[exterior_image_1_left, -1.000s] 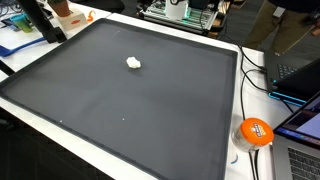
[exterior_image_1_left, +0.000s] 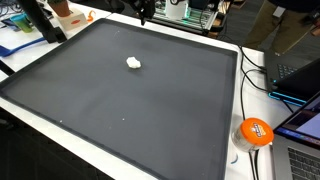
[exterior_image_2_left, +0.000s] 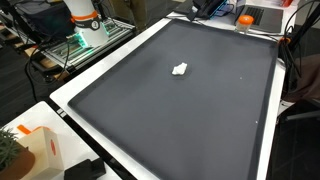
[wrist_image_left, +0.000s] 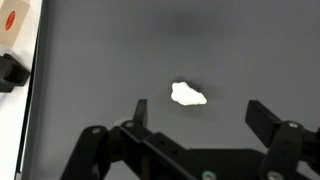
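Observation:
A small, irregular white piece (wrist_image_left: 188, 94), perhaps crumpled cloth or paper, lies on the dark grey board. It rests toward the far side of the board in exterior view 1, white piece (exterior_image_1_left: 133, 63), and shows again in exterior view 2, white piece (exterior_image_2_left: 180, 69). In the wrist view my gripper is open, its two dark fingers (wrist_image_left: 139, 115) wide apart. The white piece appears between and slightly beyond the fingertips, apart from both. Only a dark part of the arm shows at the top of exterior view 1.
The broad dark board (exterior_image_1_left: 140, 110) is otherwise bare. An orange-lidded jar (exterior_image_1_left: 253, 134) stands off its right side near a laptop (exterior_image_1_left: 295, 150) and cables. A potted plant (exterior_image_2_left: 15, 155) and a white box (exterior_image_2_left: 42, 150) sit at the lower left in exterior view 2.
A dark part of my arm has come further into view at the top of exterior view 1, above the board. The white piece has not moved.

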